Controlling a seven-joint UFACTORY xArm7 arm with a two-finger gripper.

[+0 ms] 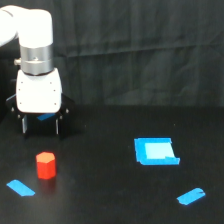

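A white robot arm reaches in from the upper left. Its gripper hangs open above the black table, with nothing visible between its fingers. Below it and a little to the right sits a small red hexagonal block. A blue-edged square with a pale middle lies on the table at the centre right.
A blue tape strip lies at the front left, another at the front right, and a blue piece shows behind the gripper. The middle of the table is clear. A dark curtain stands behind.
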